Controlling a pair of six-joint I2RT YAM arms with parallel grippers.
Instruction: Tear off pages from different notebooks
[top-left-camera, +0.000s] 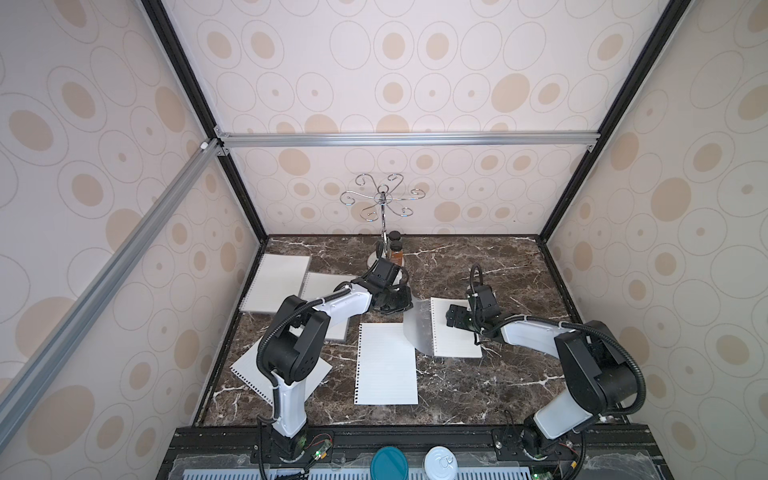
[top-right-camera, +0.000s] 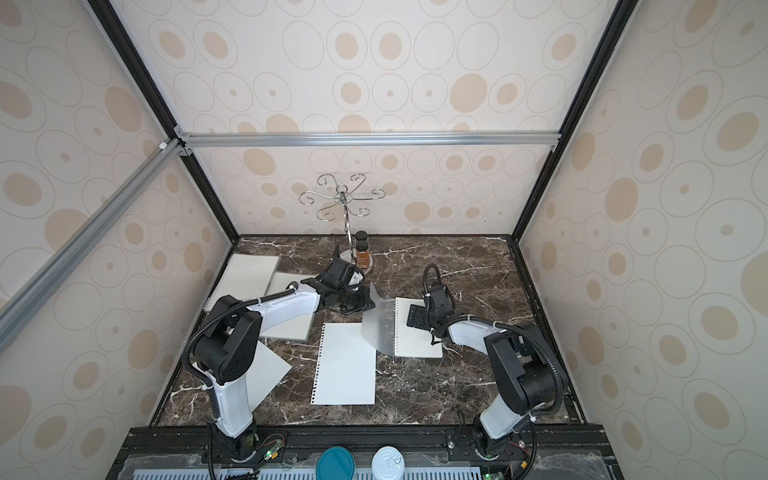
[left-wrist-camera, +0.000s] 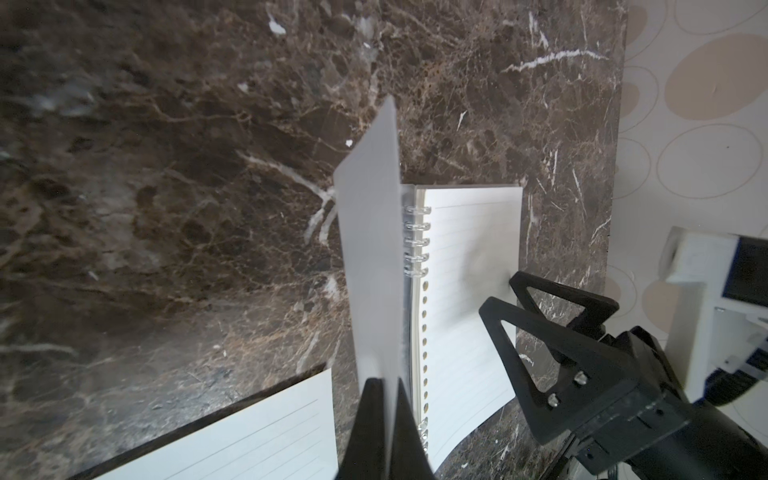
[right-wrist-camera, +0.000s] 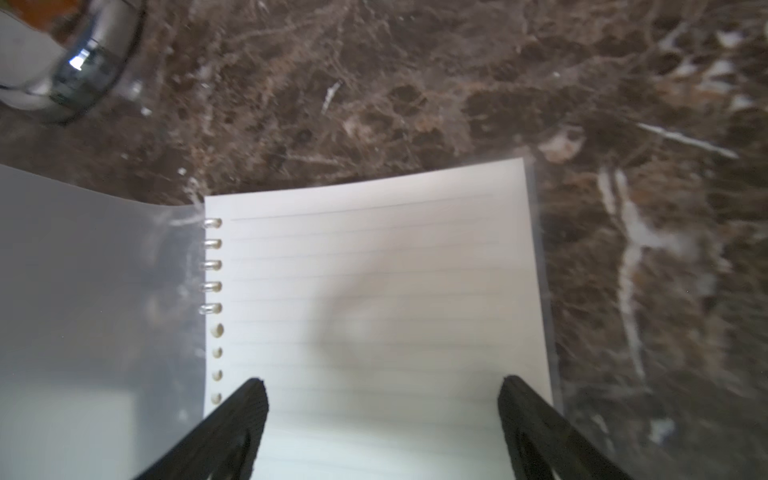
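Note:
An open spiral notebook (top-left-camera: 444, 336) lies right of centre, lined page facing up. Its translucent cover (left-wrist-camera: 368, 264) stands raised to the left, with my left gripper shut on its edge. My right gripper is open over the lined page (right-wrist-camera: 368, 280); in the right wrist view some lower holes along that page are free of the rings. A loose lined sheet (top-left-camera: 386, 368) with a punched edge lies front centre.
More notebooks (top-left-camera: 274, 280) and paper (top-left-camera: 260, 368) lie at the left. A chrome stand (top-left-camera: 384, 200) with a brown jar (top-left-camera: 396, 256) is at the back. Bare marble (top-right-camera: 472, 268) shows at the back right.

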